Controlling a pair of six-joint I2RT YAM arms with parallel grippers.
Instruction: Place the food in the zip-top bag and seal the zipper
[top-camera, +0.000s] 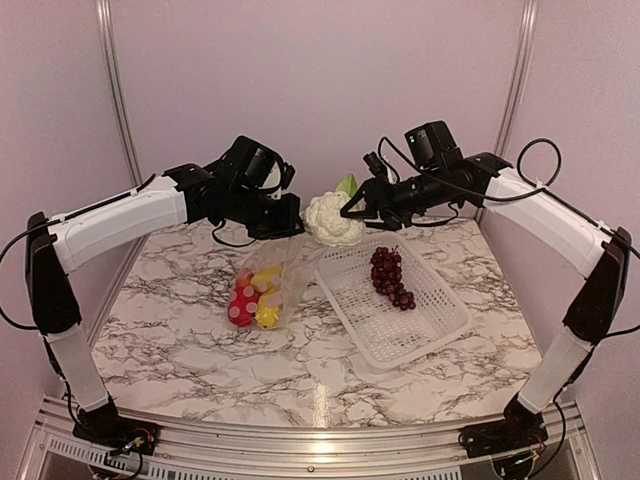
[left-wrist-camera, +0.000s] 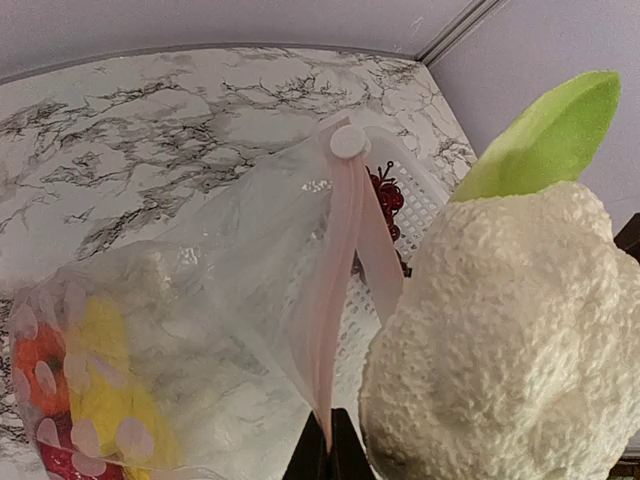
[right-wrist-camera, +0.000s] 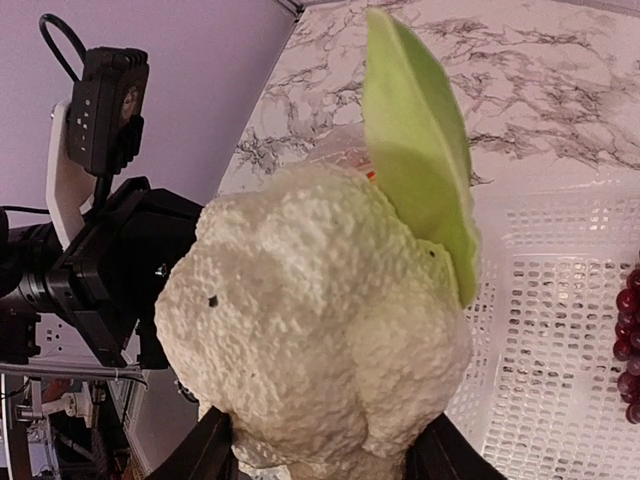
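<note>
My right gripper is shut on a white cauliflower (top-camera: 330, 218) with a green leaf, held at the bag's mouth beside my left gripper (top-camera: 290, 226). In the left wrist view the cauliflower (left-wrist-camera: 500, 340) fills the right side. My left gripper is shut on the pinkish zipper edge of the clear bag (left-wrist-camera: 240, 300). The bag hangs to the table, with red and yellow food (top-camera: 267, 310) in its bottom under dotted plastic.
A white perforated basket (top-camera: 400, 350) stands right of the bag, holding a bunch of dark red grapes (top-camera: 390, 275). Marble table shows around both, with pale walls behind and at the sides.
</note>
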